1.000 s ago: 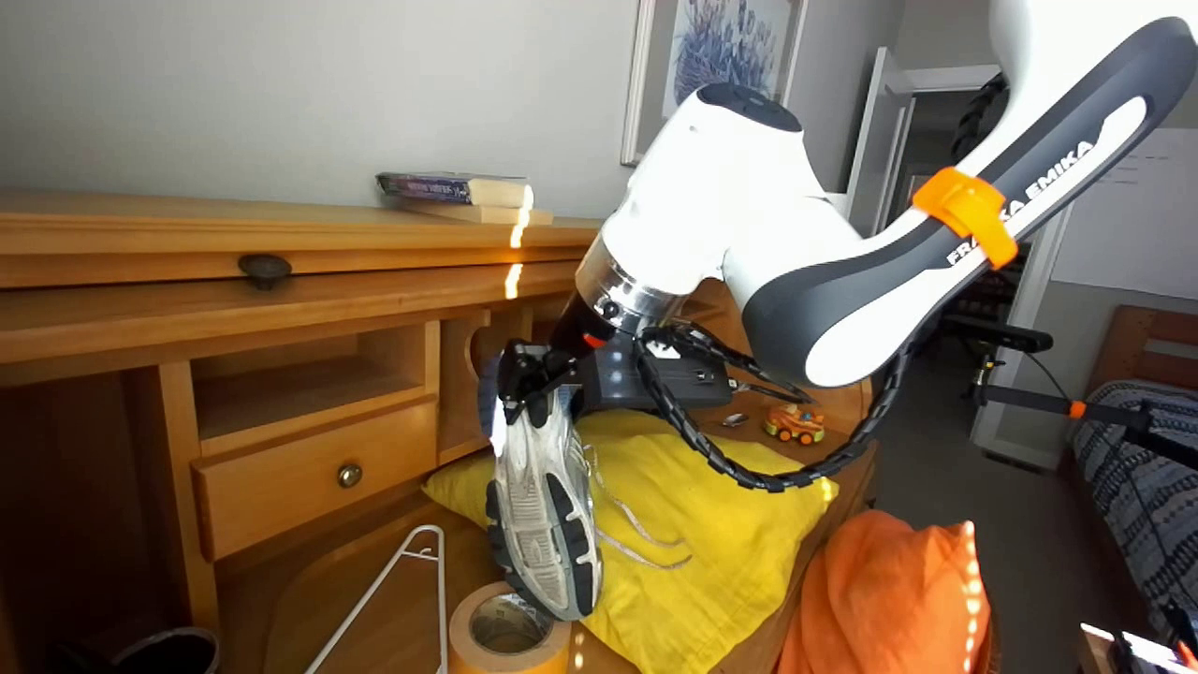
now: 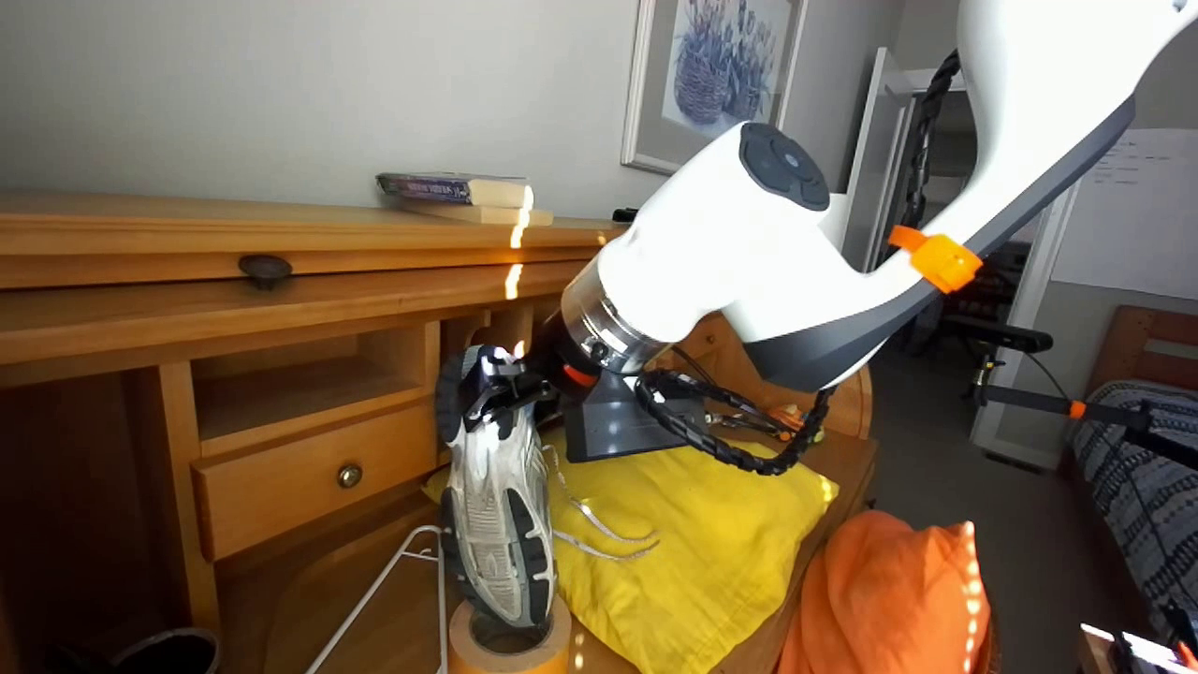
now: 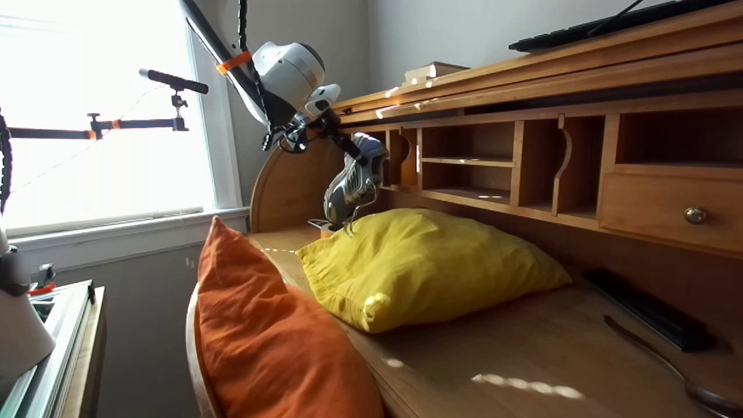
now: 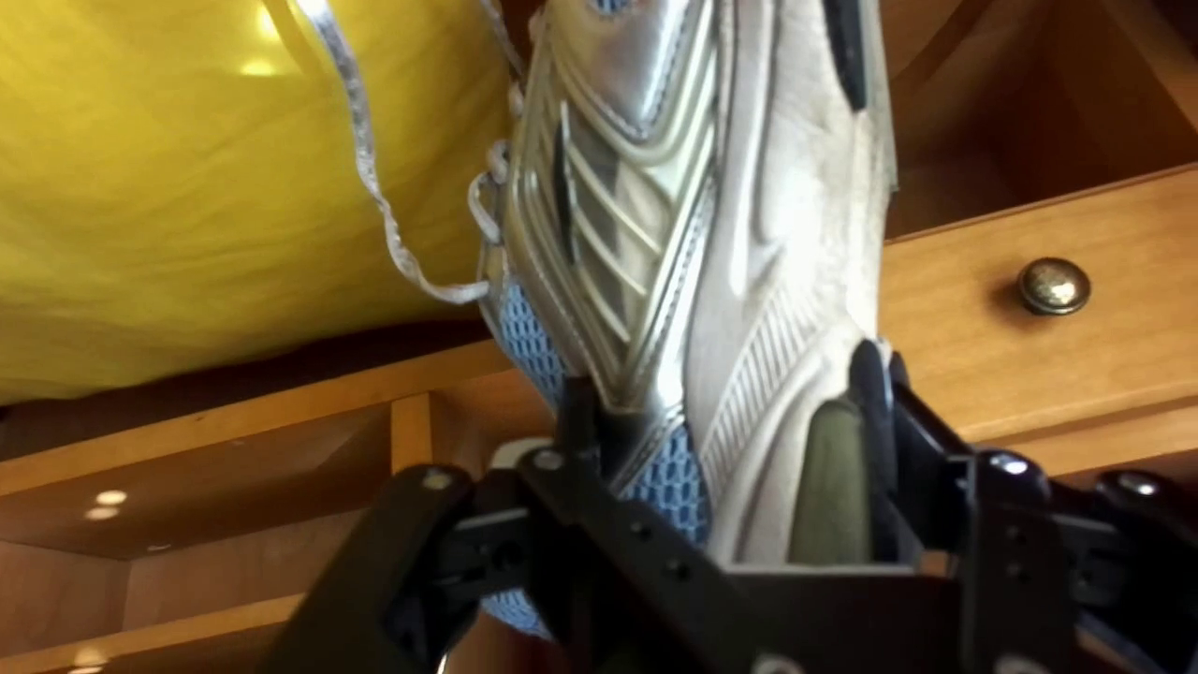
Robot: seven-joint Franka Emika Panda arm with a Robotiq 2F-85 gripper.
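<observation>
A grey and silver running shoe [image 2: 496,522] hangs toe down from my gripper [image 2: 511,393], which is shut on its heel end. In the wrist view the shoe [image 4: 775,213] fills the middle, its heel between the two dark fingers of the gripper. Loose white laces [image 4: 376,191] dangle from it. Exterior view 1 shows the toe in front of or above a roll of tape [image 2: 528,650]; whether they touch I cannot tell. In exterior view 2 the shoe [image 3: 352,181] is tilted beyond the yellow pillow [image 3: 446,265].
A white hanger [image 2: 371,595] lies left of the tape. An orange cushion [image 3: 271,341] rests by the desk's front edge. Cubbyholes and a drawer [image 2: 309,477] line the back. A black bar-shaped object [image 3: 648,306] and a spoon [image 3: 668,366] lie on the desk's other end.
The laces have swung along with the shoe.
</observation>
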